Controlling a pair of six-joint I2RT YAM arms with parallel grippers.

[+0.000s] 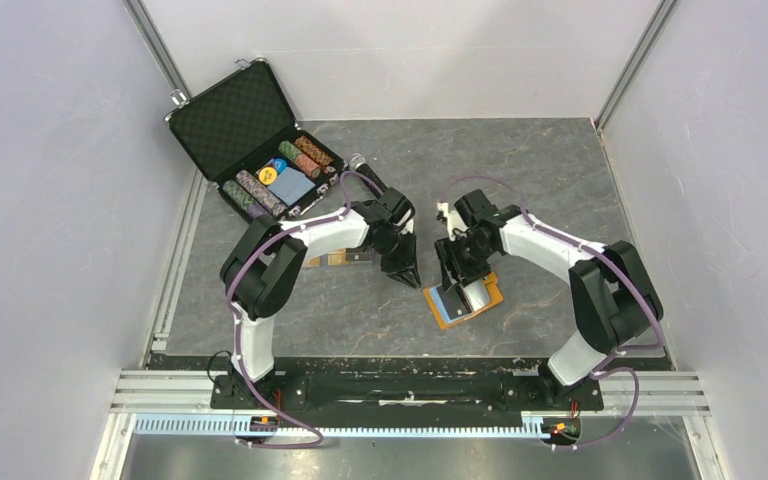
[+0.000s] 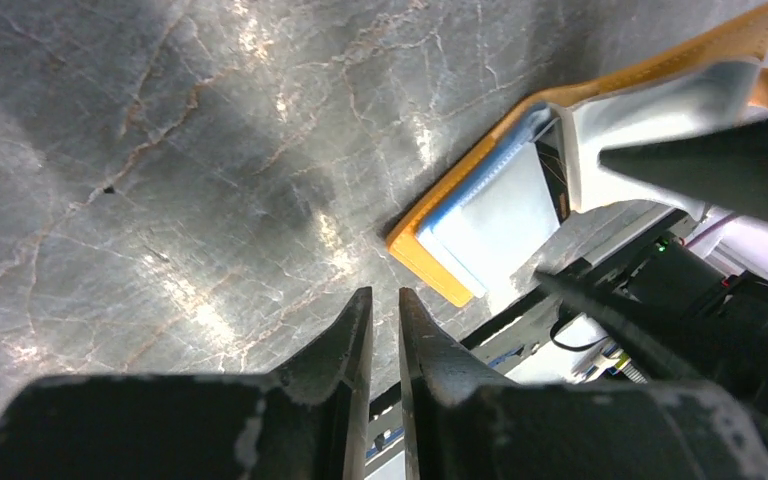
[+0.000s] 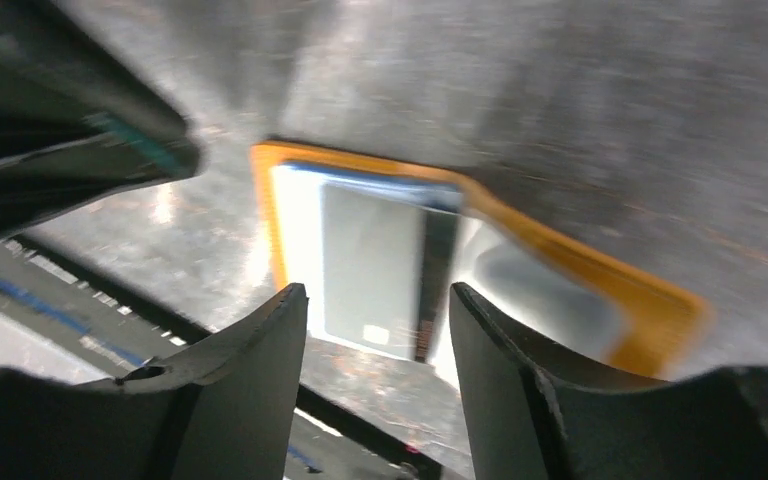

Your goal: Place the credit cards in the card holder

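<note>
An orange card holder [image 1: 495, 294] lies open near the table's front middle, with pale, blue and black cards [image 2: 490, 220] in it. In the left wrist view my left gripper is just left of the holder, its tips close together, nothing visible between them. My right gripper is over the holder, fingers apart with nothing held, cards seen below between them; that view is blurred. More cards [image 1: 332, 259] lie partly hidden under the left arm.
An open case of poker chips [image 1: 280, 180] stands at back left. A microphone [image 1: 368, 175] lies behind the left arm. The back right and front left of the table are clear.
</note>
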